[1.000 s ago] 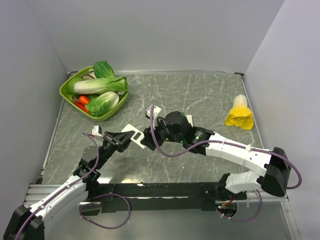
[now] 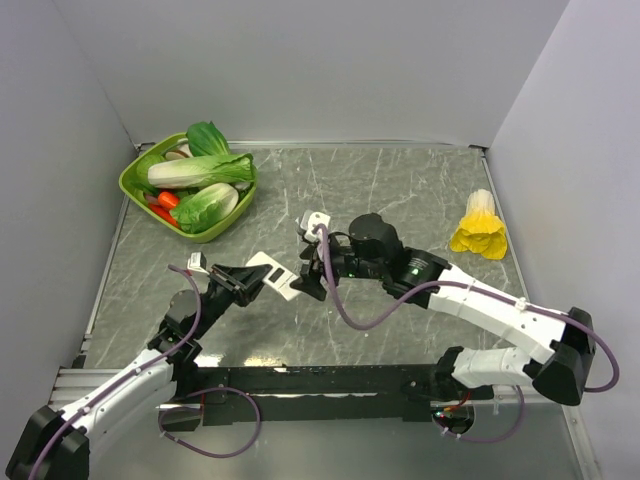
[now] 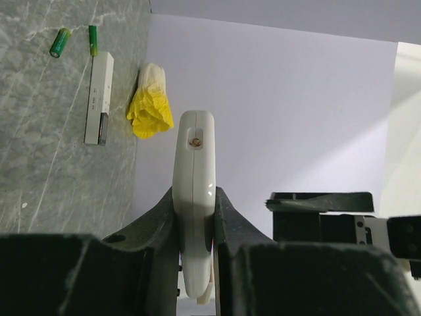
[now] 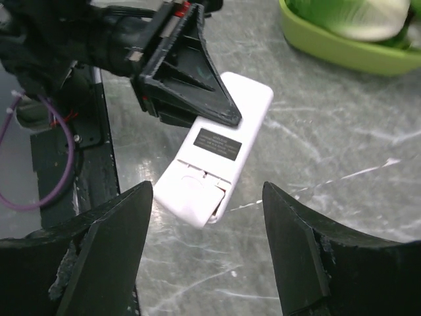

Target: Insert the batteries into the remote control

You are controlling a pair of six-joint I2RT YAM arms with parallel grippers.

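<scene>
A white remote [image 4: 233, 112] is held tilted in my left gripper [image 2: 258, 277], which is shut on it; its back with a black label and the battery cover at the lower end show in the right wrist view. My right gripper is part open beside that cover end, nothing clearly between its fingers. In the left wrist view two green batteries [image 3: 60, 42] lie on the table beside a long white bar-shaped box [image 3: 98, 92] with a dark end.
A green basket of vegetables [image 2: 133, 192] stands at the back left, a yellow-and-white cabbage [image 2: 478, 236] at the right. Grey walls bound the marble table [image 2: 330, 180]; its centre back is clear.
My right gripper and arm have moved right and slightly toward the back, away from the remote's end. The left gripper holds the remote in nearly the same place.
</scene>
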